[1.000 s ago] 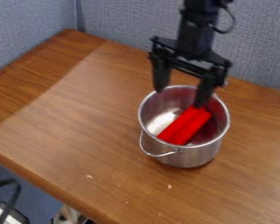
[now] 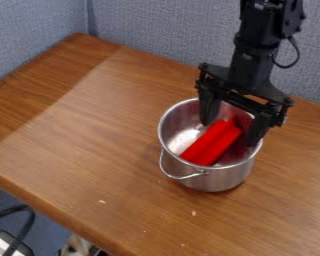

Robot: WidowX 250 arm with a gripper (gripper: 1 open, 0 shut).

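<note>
A steel pot [image 2: 210, 175] with a wire handle stands on the wooden table, and a red oblong object [image 2: 210, 145] lies inside it. My black gripper [image 2: 236, 120] is over the pot, open, its fingers reaching down around the rim at both sides of the red object's upper part. Whether the fingertips touch the object is hard to tell.
The wooden table [image 2: 83, 130] is clear to the left and front of the pot. Grey padded walls stand behind. Black cables lie at the lower left corner.
My gripper has moved right over the pot. The pot looks unmoved.
</note>
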